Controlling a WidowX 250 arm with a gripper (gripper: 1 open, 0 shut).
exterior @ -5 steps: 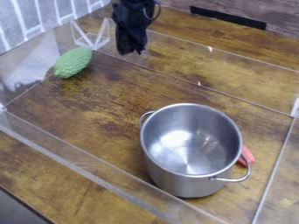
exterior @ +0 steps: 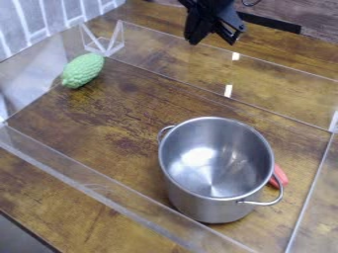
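Note:
My black gripper [exterior: 209, 30] hangs at the top centre of the camera view, above the back of the clear-walled work area; whether it is open or shut is hard to tell. A green bumpy vegetable [exterior: 82, 71] lies at the back left. A steel pot [exterior: 215, 163] with two handles stands at the front right, empty inside as far as shows. A red object [exterior: 280, 176] lies partly hidden just right of the pot.
Clear plastic walls enclose the wooden surface [exterior: 106, 138] on the sides. The middle and back right of the floor are bare.
My gripper has moved up and to the right, away from above the back-left area near the green vegetable. The pot and vegetable are unmoved.

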